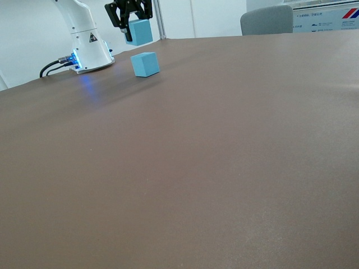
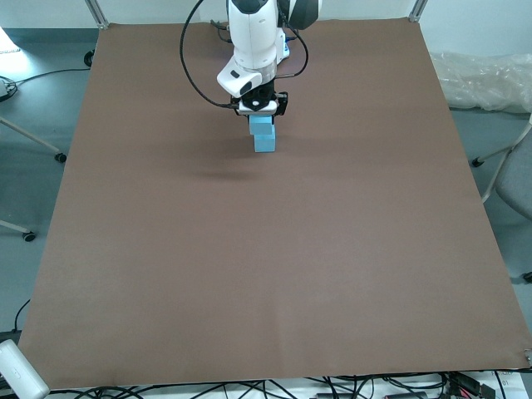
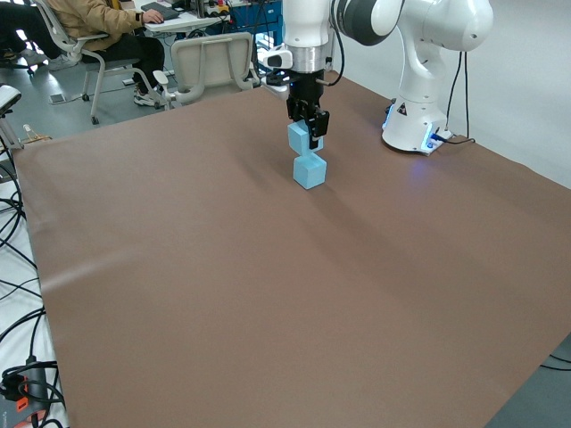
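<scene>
My black gripper (image 1: 128, 25) is shut on a light blue cube (image 1: 139, 32), held in the air above a second light blue cube (image 1: 145, 64) that rests on the brown table (image 2: 274, 266). In the right view the held cube (image 3: 300, 135) appears just over the resting cube (image 3: 309, 171), and in the left view they overlap, the upper cube (image 2: 260, 124) partly under the gripper. The top view shows a clear gap between the two cubes.
The arm's white base (image 3: 413, 128) stands at the table's back edge with cables around it. The rest of the tabletop is bare. Cables run along the near edge, and chairs stand beside the table, one near a seated person.
</scene>
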